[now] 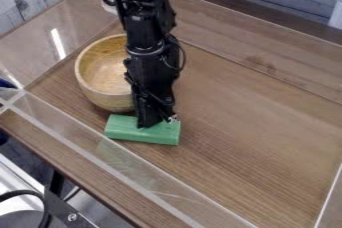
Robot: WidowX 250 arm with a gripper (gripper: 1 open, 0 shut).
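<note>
The black arm reaches down from the top centre, and its gripper [156, 114] is low over a green block [134, 131] near the front left of the wooden table, touching it or just above it. The dark fingers hide part of the block's top, and whether anything is between them cannot be seen clearly. A tan round bowl [96, 72] sits left of the arm, behind the block and partly hidden by the arm.
The wooden table [254, 112] is clear to the right. Clear panels run along the left and front edges. A small white object stands at the back behind the arm, and black cables hang at the lower left.
</note>
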